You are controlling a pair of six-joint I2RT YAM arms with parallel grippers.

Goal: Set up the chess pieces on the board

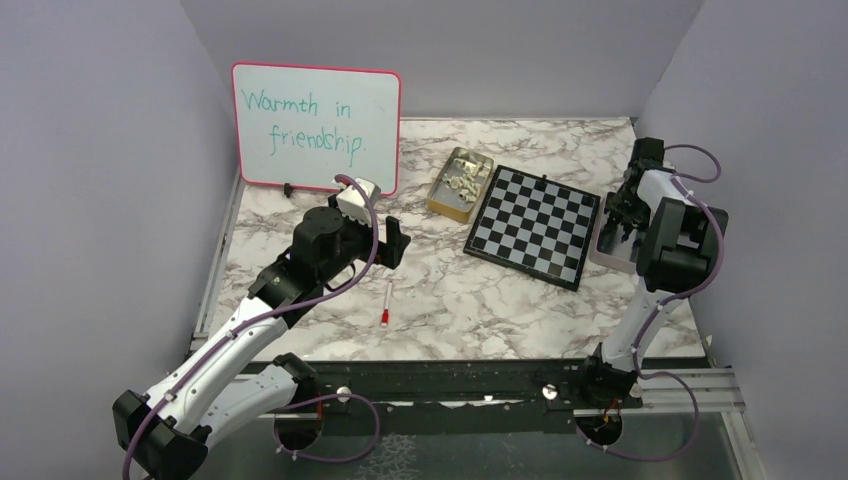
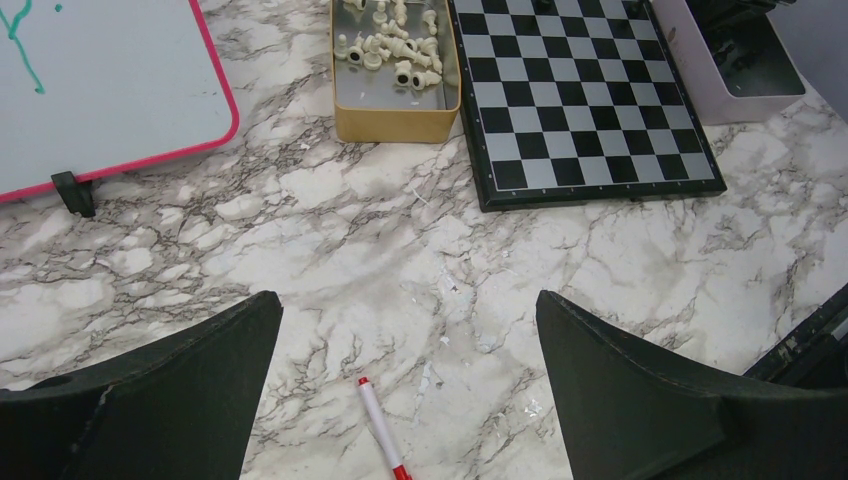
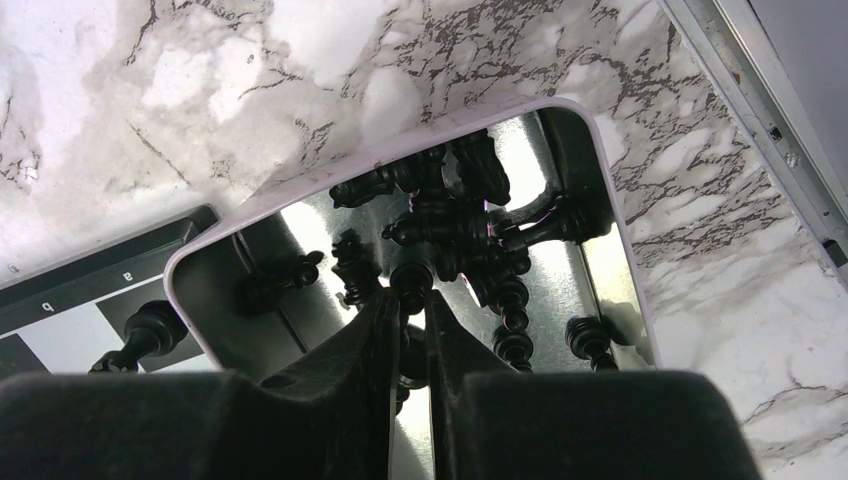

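The checkered board (image 1: 530, 225) lies mid-right, with a dark piece (image 3: 145, 335) standing near its far edge by the pink box (image 3: 620, 200) of lying black pieces. A gold box (image 2: 395, 125) holds jumbled white pieces (image 2: 405, 70). My right gripper is down in the pink box, its fingers close together over a black piece (image 3: 410, 275); whether it grips it is unclear. My left gripper stands open over bare table left of the board, nothing between its fingers.
A whiteboard (image 1: 316, 125) leans at the back left, with a marker (image 1: 387, 305) lying on the table in front. The front middle of the marble table is clear. A wall and metal rail (image 3: 770, 120) border the right side.
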